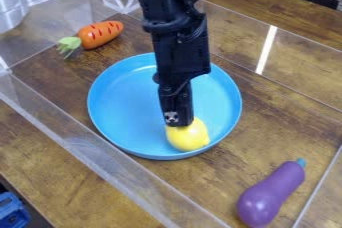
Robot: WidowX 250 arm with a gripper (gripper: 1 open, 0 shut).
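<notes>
A black gripper [175, 114] hangs over the blue plate [120, 102], its tip just above and behind a yellow round toy [187, 135] lying on that plate. The fingers look close together, with nothing visible held between them. The yellow toy is partly hidden by the fingertips.
An orange carrot toy [99, 34] lies at the upper left, and a purple eggplant toy [271, 192] at the lower right. Clear walls edge the left and lower left. The wooden surface to the right of the plate is mostly clear.
</notes>
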